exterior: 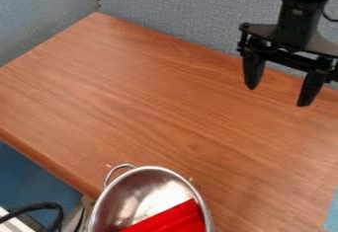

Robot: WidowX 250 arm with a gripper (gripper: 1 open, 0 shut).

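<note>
My black gripper (279,78) hangs open over the right rear of the wooden table, its two fingers apart with nothing between them. At the bottom of the view, on the table's front, is a steel bowl (128,195) with a side handle; a red object (172,217) lies in it, partly cut off by the frame.
The wooden table (126,88) is bare across its middle and left. Grey padded walls (179,4) stand behind it and to the left. A black cable (40,207) and a pale object lie beyond the table's lower-left edge.
</note>
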